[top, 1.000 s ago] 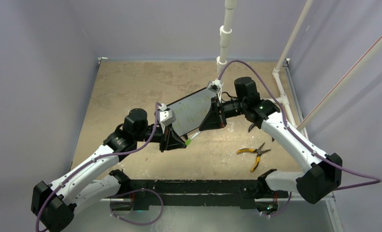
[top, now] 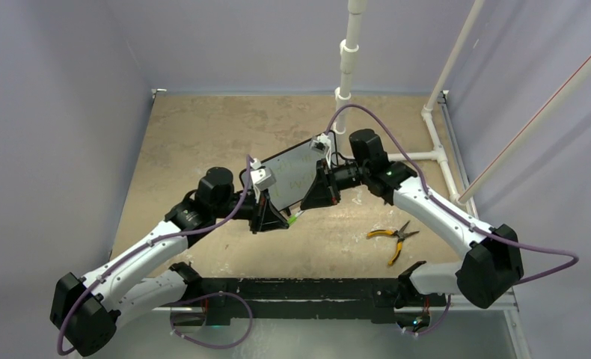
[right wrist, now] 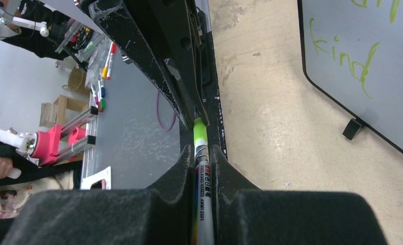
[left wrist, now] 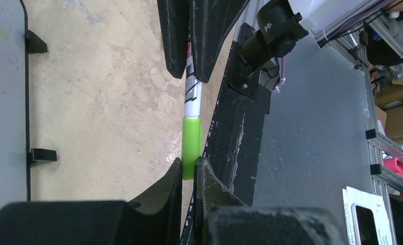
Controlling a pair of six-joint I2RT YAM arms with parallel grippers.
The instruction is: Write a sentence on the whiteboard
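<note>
A marker joins my two grippers in front of the whiteboard. My left gripper is shut on its green cap (left wrist: pixel 191 138). On the white barrel (right wrist: pixel 205 199) my right gripper is shut, as the right wrist view shows. The cap still covers the tip end, with a little white barrel between it and the right fingers in the left wrist view. Behind both grippers lies the whiteboard (top: pixel 292 173), bearing light green handwriting; "kind" can be read in the right wrist view. The arms hide part of the board in the top view.
Yellow-handled pliers (top: pixel 394 238) lie on the table to the right. White pipes (top: pixel 346 67) rise behind the whiteboard. The table (top: pixel 195 134) is bare at the back left, and its front middle is clear.
My right arm has shifted slightly left and the right gripper now stands closer to the left one. Less white barrel shows between them. The left arm has barely moved.
</note>
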